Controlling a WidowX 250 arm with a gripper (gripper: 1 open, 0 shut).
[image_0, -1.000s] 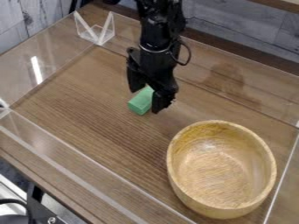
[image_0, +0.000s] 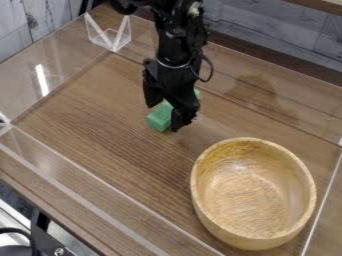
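Note:
My gripper (image_0: 171, 96) is a black arm reaching down from the top centre of the camera view. It stands open over a small green object (image_0: 164, 117), its fingers at or around that object's upper part. Whether they touch it I cannot tell, and part of the object is hidden behind the gripper.
A large yellow bowl (image_0: 251, 205) sits at the lower right of the wooden table. A clear plastic item (image_0: 110, 30) is at the upper left. The left of the table is mostly clear.
The gripper has shifted slightly and turned over the green object. The green object looks to be in about the same place.

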